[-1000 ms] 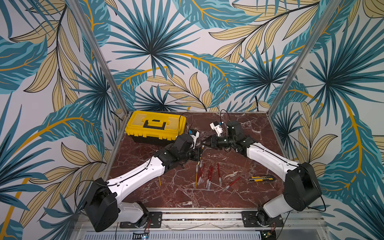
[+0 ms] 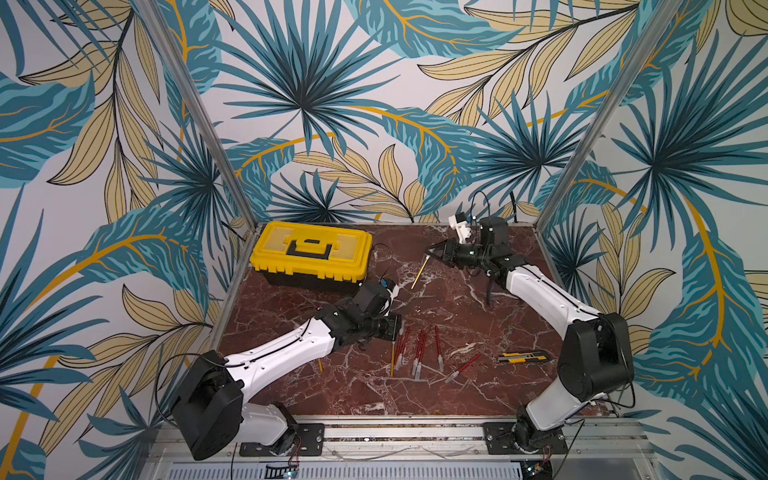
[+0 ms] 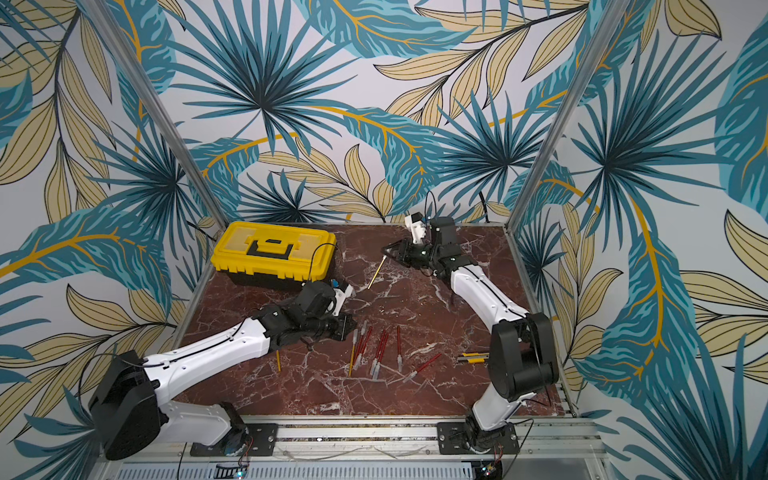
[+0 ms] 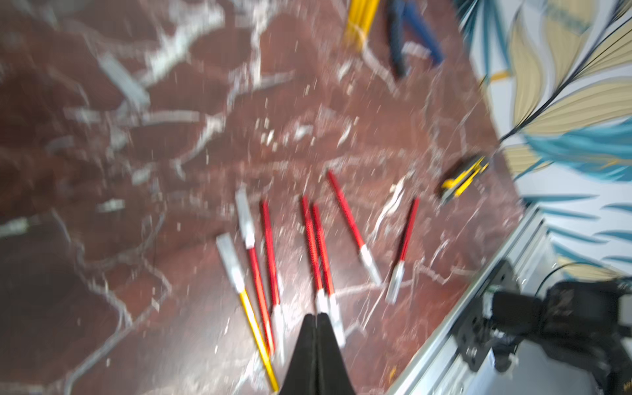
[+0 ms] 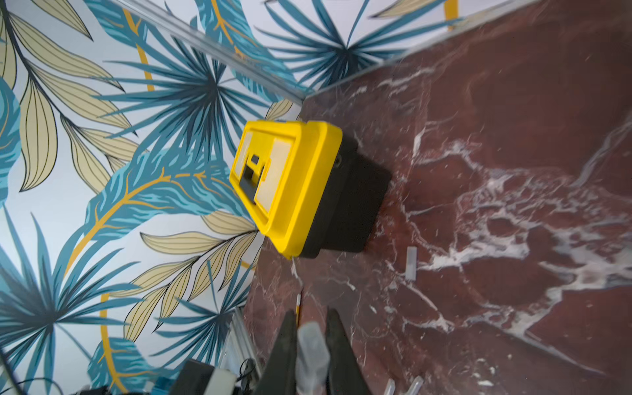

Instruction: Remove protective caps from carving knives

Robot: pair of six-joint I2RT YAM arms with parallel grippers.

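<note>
Upper right of centre, my right gripper (image 2: pixel 432 254) is shut on a yellow-handled knife (image 2: pixel 420 272), which hangs down leftward; in the right wrist view a pale, blurred piece (image 5: pixel 312 358) sits between its fingers. My left gripper is low at centre, above the row of knives; its fingers look shut, with whatever is between them not visible. Several red-handled knives (image 4: pixel 342 210) and a yellow-handled knife (image 4: pixel 250 309) with pale capped ends lie on the marble table. A small pale loose piece (image 5: pixel 410 263) lies in front of the toolbox.
The yellow-lidded toolbox (image 2: pixel 308 248) stands at back left. A yellow-black cutter (image 2: pixel 521 357) lies at right. Blue-handled and yellow tools (image 4: pixel 421 33) show at the top of the left wrist view. The back right of the table has blue-handled and yellow tools on it.
My right gripper has moved back and rightward with the yellow knife in it, away from the left gripper. My left gripper has shifted slightly toward the front.
</note>
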